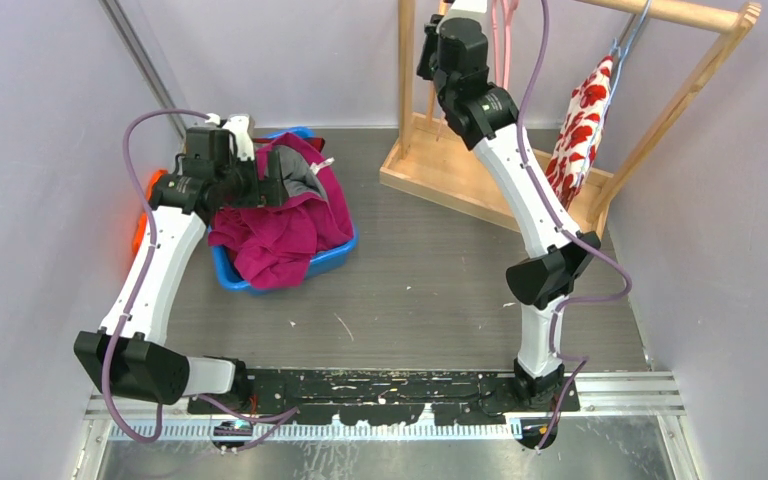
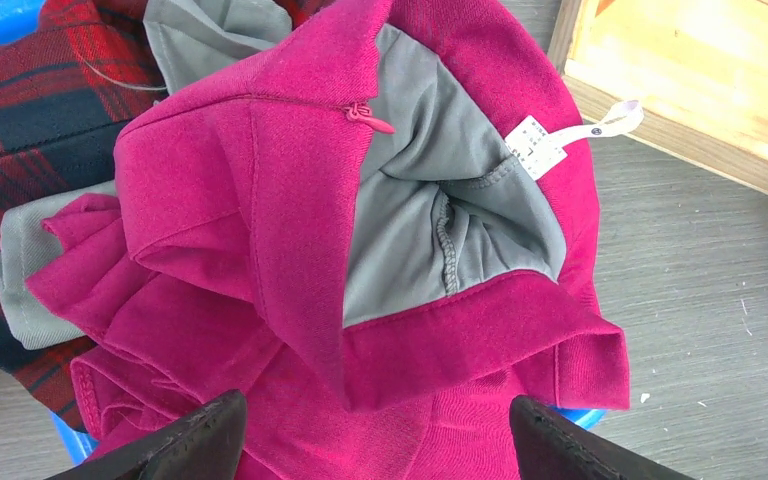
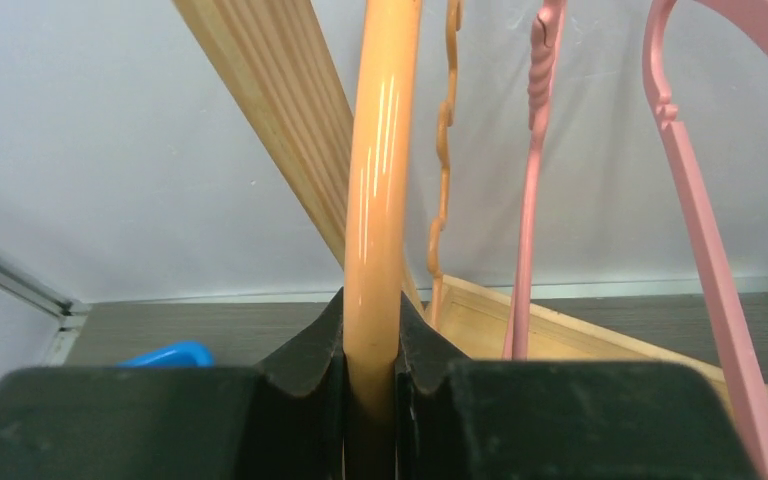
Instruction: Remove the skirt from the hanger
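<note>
The magenta skirt (image 1: 290, 225) with its grey lining (image 2: 410, 230) lies in a heap in the blue basket (image 1: 330, 262), off any hanger. Above it my left gripper (image 1: 275, 180) is open; in the left wrist view its two dark fingers (image 2: 580, 445) stand wide apart over the cloth with nothing between them. At the rack, the fingers of my right gripper are closed around an orange plastic hanger (image 3: 378, 180), which rises upright through the right wrist view. The hanger's top is out of that view.
A wooden rack (image 1: 445, 175) stands at the back right, with pink hangers (image 3: 530, 180) and a red-and-white garment (image 1: 580, 125) on it. Plaid cloth (image 2: 40, 150) lies under the skirt. Orange cloth (image 1: 142, 225) is left of the basket. The middle floor is clear.
</note>
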